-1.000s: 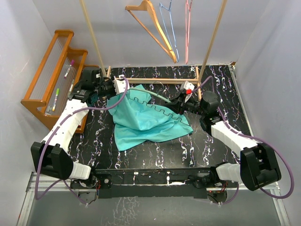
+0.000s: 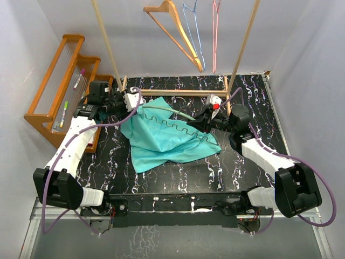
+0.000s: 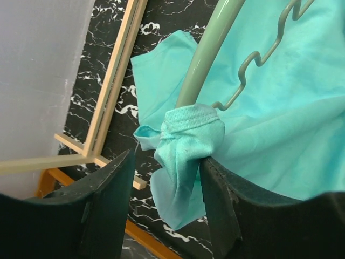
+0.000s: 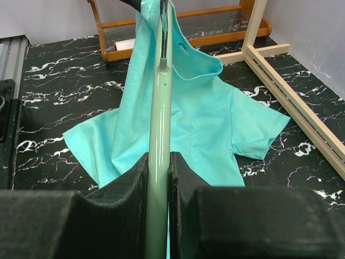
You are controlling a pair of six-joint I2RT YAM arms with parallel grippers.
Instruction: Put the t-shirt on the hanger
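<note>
The turquoise t shirt (image 2: 167,143) lies bunched on the dark table, with part of it lifted around the left end of a pale green hanger (image 2: 164,108) with a wavy lower bar. In the left wrist view this fabric (image 3: 183,135) wraps the hanger's end between the open fingers of my left gripper. In the right wrist view my right gripper is shut on the hanger (image 4: 160,118), which runs away toward the lifted shirt at the top.
A wooden frame (image 2: 178,93) stands at the table's back, with wooden, blue and pink hangers (image 2: 178,27) hanging above. An orange wooden rack (image 2: 46,116) is at the left. The front edge of the table is clear of cloth.
My left gripper has moved slightly left and toward the front, with the lifted fabric and hanger end shifting a little. The right arm is nearly still.
</note>
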